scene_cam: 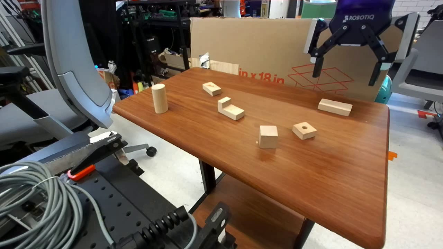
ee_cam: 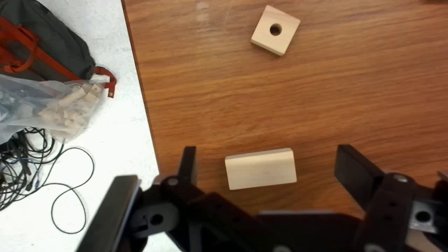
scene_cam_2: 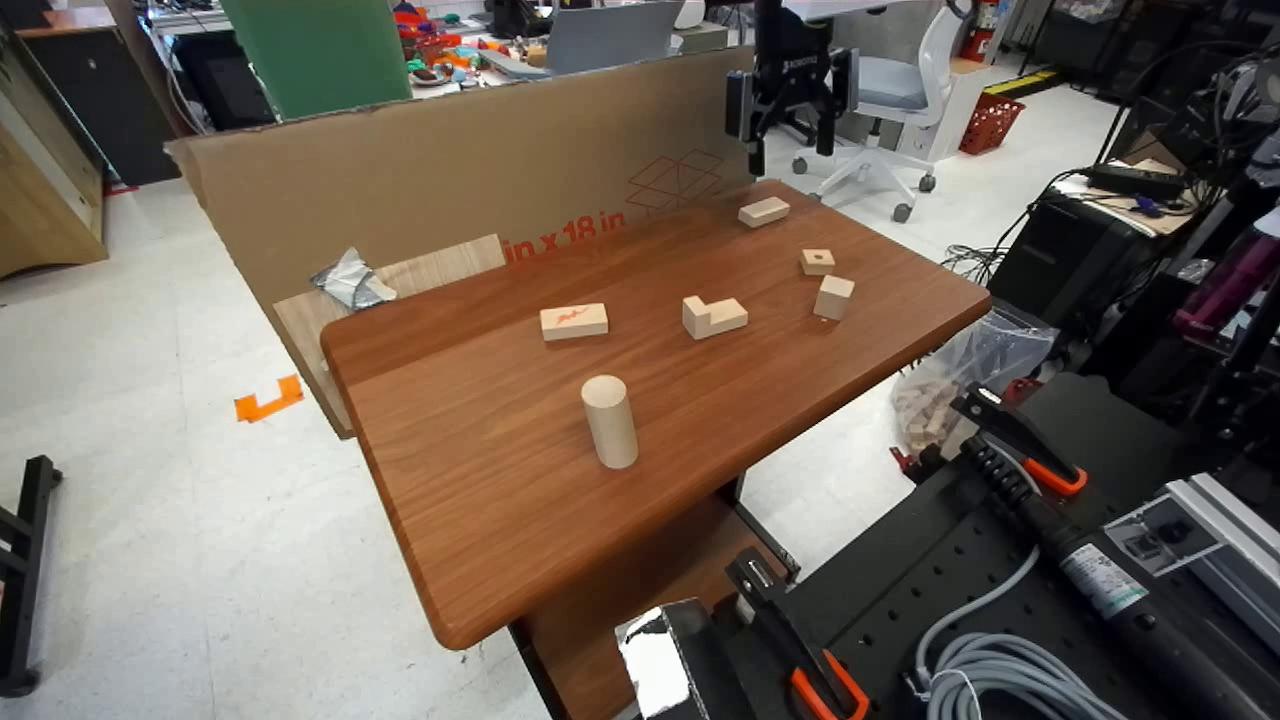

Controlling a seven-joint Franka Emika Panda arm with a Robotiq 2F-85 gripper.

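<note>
My gripper [scene_cam: 346,74] hangs open and empty above the far right end of the table, fingers pointing down. Below it lies a long pale wooden block [scene_cam: 335,107], flat on the tabletop and apart from the fingers. In the wrist view this block [ee_cam: 261,168] shows between the two spread fingertips, nearer the left one. A small square block with a round hole [ee_cam: 275,30] lies farther up in that view. Exterior view 2 shows the gripper [scene_cam_2: 791,156] over the same end, with the long block [scene_cam_2: 764,212] beneath it.
Also on the wooden table [scene_cam: 332,174] are a cube [scene_cam: 268,137], an L-shaped block [scene_cam: 231,109], a flat marked block [scene_cam: 211,88] and an upright cylinder [scene_cam: 160,99]. A cardboard sheet [scene_cam: 257,45] stands along the back edge. The front right of the table is bare.
</note>
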